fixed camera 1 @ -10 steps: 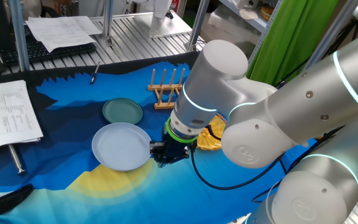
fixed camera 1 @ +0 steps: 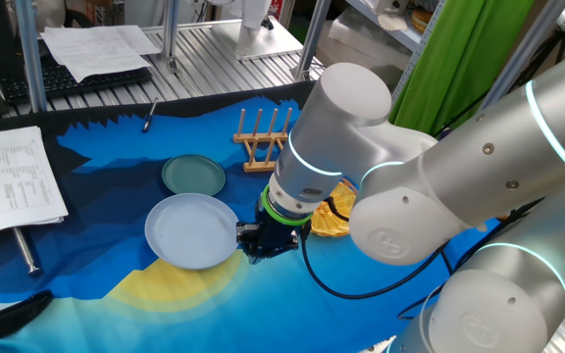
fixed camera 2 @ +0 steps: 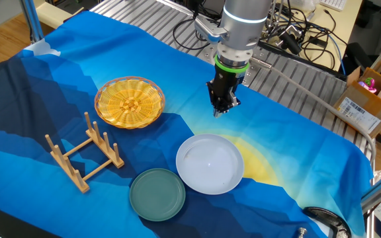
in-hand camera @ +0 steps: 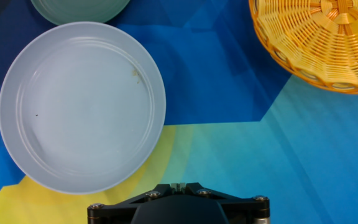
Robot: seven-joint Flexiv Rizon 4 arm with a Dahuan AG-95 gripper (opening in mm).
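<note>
A pale blue-grey plate [fixed camera 2: 210, 164] lies flat on the cloth, empty but for small specks. Close beside it is a smaller green plate [fixed camera 2: 157, 194], also bare. The wooden rack [fixed camera 2: 88, 158] with upright pegs holds nothing. A round yellow wicker basket [fixed camera 2: 129, 103] sits behind the rack and is empty. My gripper hangs above the cloth, off the edge of the larger plate, clear of every object. Its fingertips meet at the bottom of the wrist view, shut with nothing showing between them. In exterior view 1 the arm partly hides the basket [fixed camera 1: 330, 218].
Papers [fixed camera 1: 13, 181] and a black bracket [fixed camera 1: 13, 312] lie at the left edge in exterior view 1. A pen [fixed camera 1: 150, 116] rests near the back. Bare cloth [fixed camera 1: 165, 319] spreads in front of the plates.
</note>
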